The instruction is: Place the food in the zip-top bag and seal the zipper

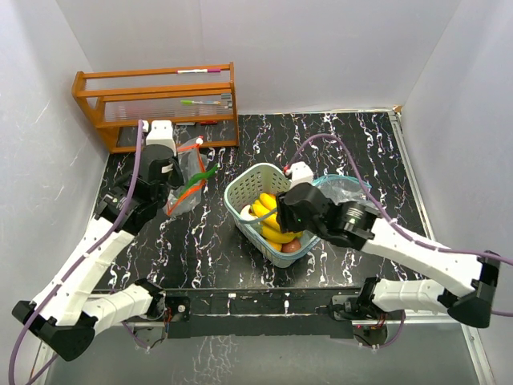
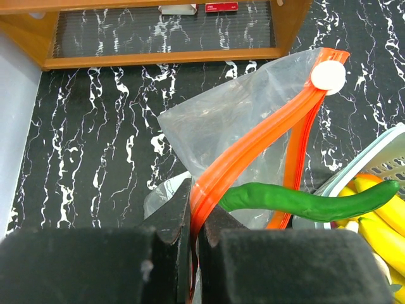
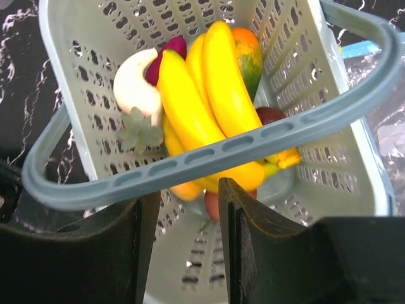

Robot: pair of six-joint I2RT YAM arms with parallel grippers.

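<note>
My left gripper is shut on the orange zipper edge of a clear zip top bag [image 2: 234,107]; a long green vegetable [image 2: 316,204] pokes out through the bag's orange-rimmed opening. The basket [image 1: 244,176] holds yellow bananas [image 3: 193,120], a white item [image 3: 136,85], a purple one [image 3: 171,50], an orange-green fruit [image 3: 247,54] and brown round items. My right gripper is over the basket, just beside its grey-blue handle [image 3: 190,166]; I cannot tell clearly what, if anything, sits between its fingers.
A wooden rack [image 1: 160,92] with pens stands at the back left. A second clear zip top bag with a blue zipper edge lies right of the basket. Dark counter shows at the back and between bag and basket.
</note>
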